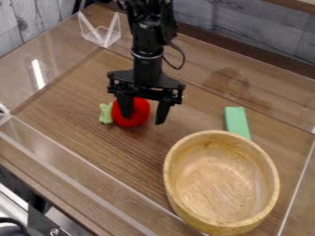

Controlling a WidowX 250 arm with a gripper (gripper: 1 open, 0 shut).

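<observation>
My black gripper (144,100) is low over the wooden table, its fingers on either side of a round red object (131,113), which sits left of the table's middle. A small pale green piece shows at the red object's left. Whether the fingers grip the object or only surround it, I cannot tell.
A large yellow bowl (218,181) fills the lower right. A mint green block (238,123) lies at the right, above the bowl. The left and front-left of the table (87,157) are clear. A grey wall and a clear plastic piece are at the back left.
</observation>
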